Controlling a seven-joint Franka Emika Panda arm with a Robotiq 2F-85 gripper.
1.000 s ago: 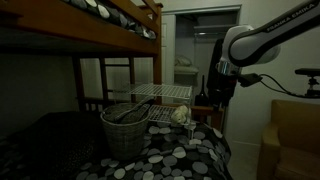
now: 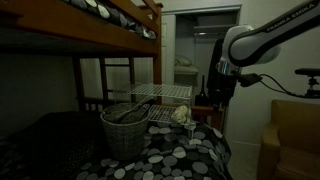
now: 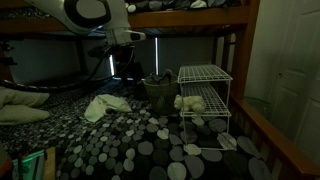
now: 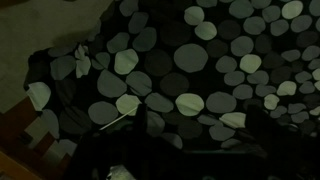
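My gripper (image 2: 222, 100) hangs above the right end of a dotted bedspread, dark against a dark background. In the wrist view the gripper shows as two dark finger shapes standing apart, with only bedspread visible between them. A woven basket (image 2: 124, 134) stands on the bed, with something dark at its top. Beside it is a white wire rack (image 3: 204, 73), with a pale, soft-looking object (image 3: 190, 103) at its lower level. A crumpled white cloth (image 3: 107, 106) lies on the bed, apart from the basket.
An upper bunk (image 2: 90, 30) overhangs the basket and rack. A wooden rail (image 3: 262, 125) borders the bed beyond the rack. A brown armchair (image 2: 292, 140) stands at the right.
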